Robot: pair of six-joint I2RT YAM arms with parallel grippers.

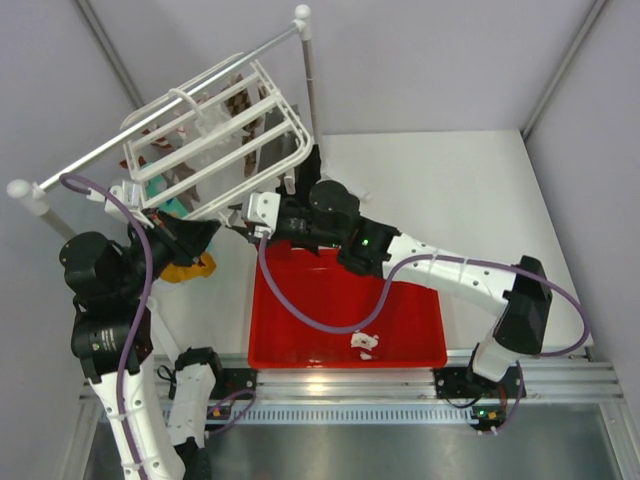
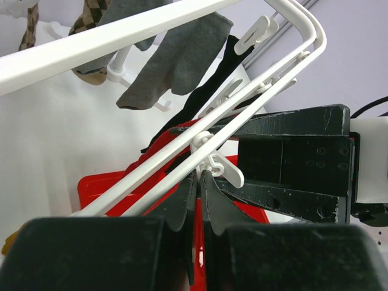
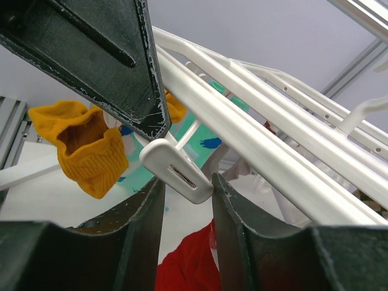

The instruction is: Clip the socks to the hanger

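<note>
The white hanger (image 1: 215, 135) hangs on a rail with socks clipped under it, among them a grey sock (image 2: 173, 60) and yellow socks (image 3: 91, 151). My left gripper (image 1: 200, 230) is shut on a white clip (image 3: 176, 171) at the hanger's front bar, as the left and right wrist views show. My right gripper (image 1: 245, 225) is beside it at the same bar, its fingers part open around the clip area in the left wrist view. Whether red cloth behind them is held cannot be told.
A red tray (image 1: 400, 330) with small white items lies below the right arm. The white table (image 1: 460, 180) is clear at the back right. The rail's upright (image 1: 310, 80) stands behind the hanger.
</note>
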